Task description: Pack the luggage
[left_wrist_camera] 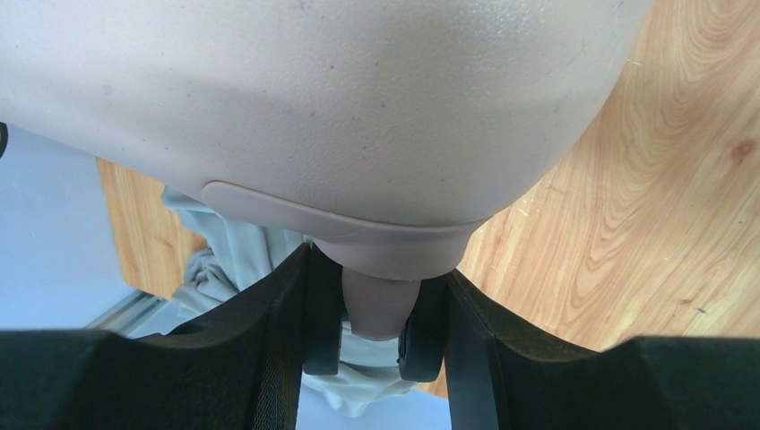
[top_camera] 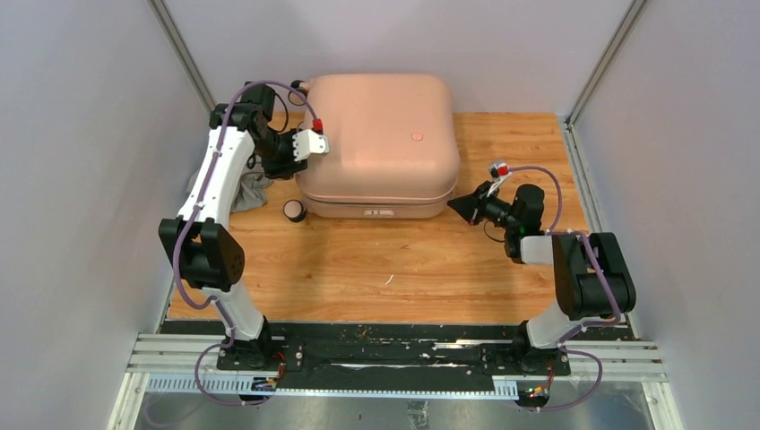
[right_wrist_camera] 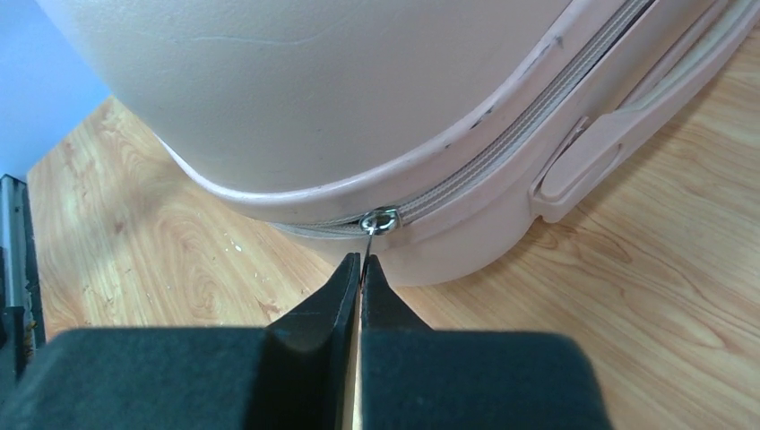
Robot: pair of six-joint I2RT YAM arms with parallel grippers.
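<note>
The closed pink suitcase (top_camera: 376,143) lies at the back middle of the wooden floor. On its left side, my left gripper is shut on a pink strap handle (left_wrist_camera: 385,251). My right gripper is at the suitcase's front right corner, shut at the metal zipper pull (right_wrist_camera: 378,219) on the zipper track; whether the thin tab is between its fingertips is hard to tell.
A grey cloth (top_camera: 251,193) lies left of the suitcase, with a small round dark object (top_camera: 294,210) at its front left corner. The wooden surface (top_camera: 385,269) in front is clear. Walls border the sides and back.
</note>
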